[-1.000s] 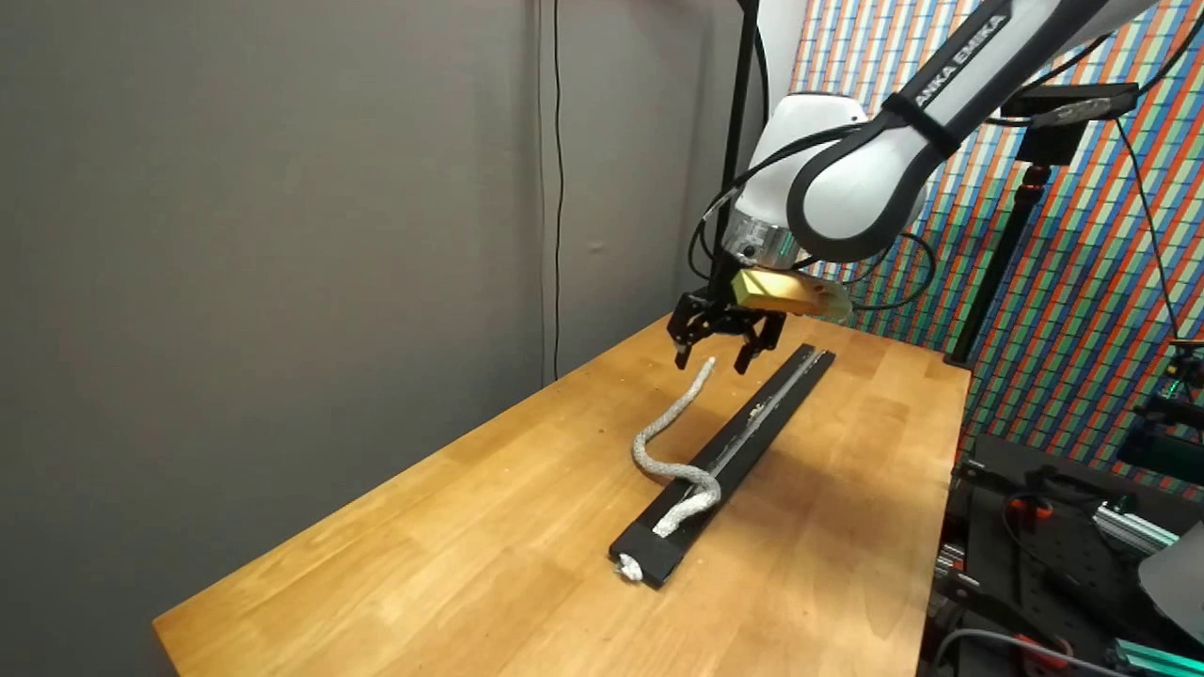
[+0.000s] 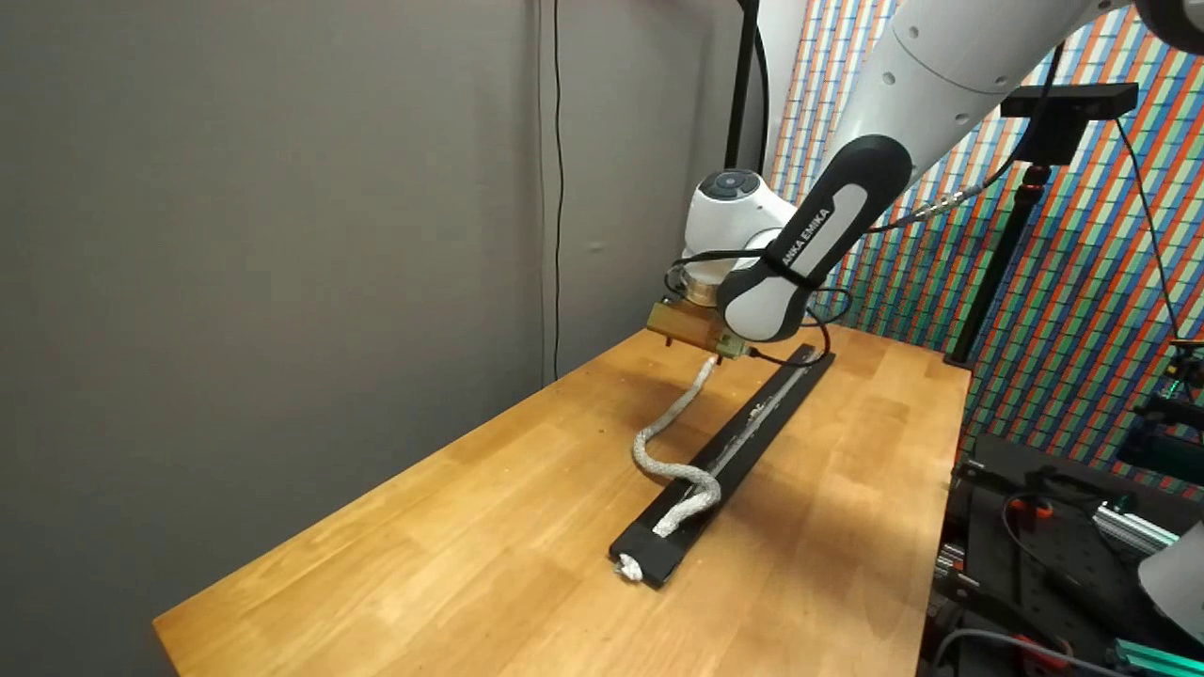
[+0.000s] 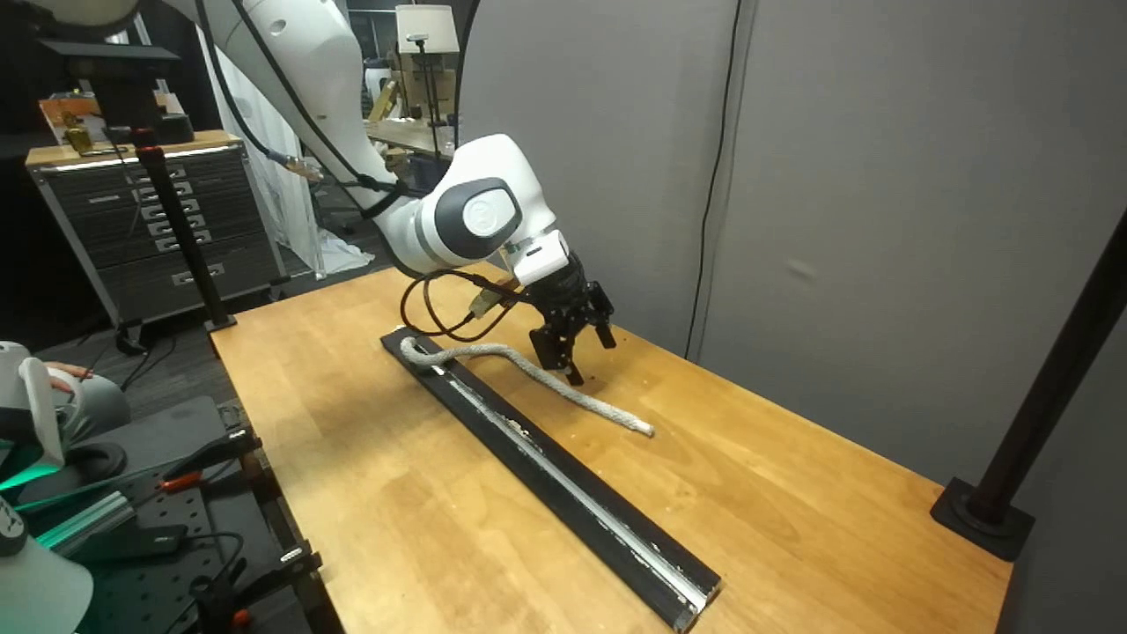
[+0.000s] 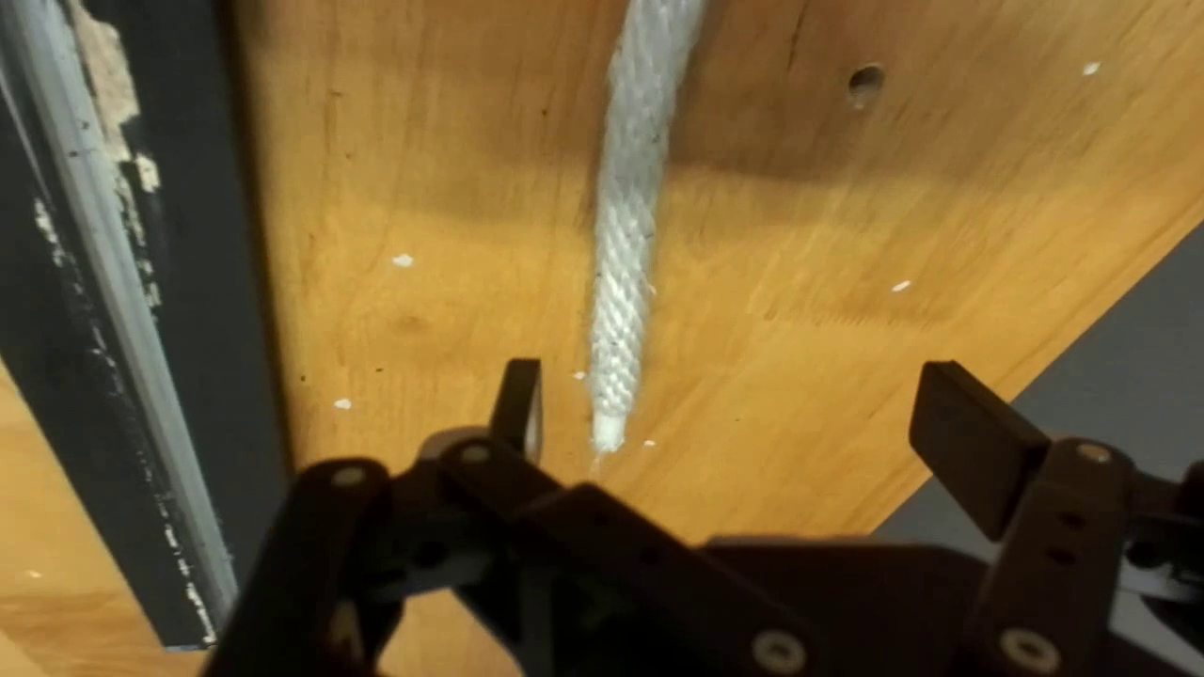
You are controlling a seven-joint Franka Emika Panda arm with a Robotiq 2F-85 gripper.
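A grey-white braided rope (image 2: 677, 466) curves over the wooden table, one end held under the near end of a long black channel strip (image 2: 739, 451) in exterior view 1. Its white-tipped loose end lies on the bare wood beside the strip. My gripper stands open, its black fingers wide apart. In the wrist view the rope (image 4: 624, 248) ends between the two fingers' lines, nearer the left one, untouched by either. Exterior view 2 has the gripper (image 3: 578, 359) low by the rope's loose end, on the wall side. In exterior view 1 the fingertips are mostly hidden behind the camera mount.
The black strip (image 4: 231, 372) runs close on the left in the wrist view. A grey wall (image 3: 877, 211) borders the table's far side. A black post (image 3: 1025, 423) stands at one table corner. Bare tabletop (image 2: 451, 542) lies free in front.
My arm has come down and to the left in exterior view 1, and the wrist has turned, bringing the gripper near the rope's loose end. The rope looks unmoved.
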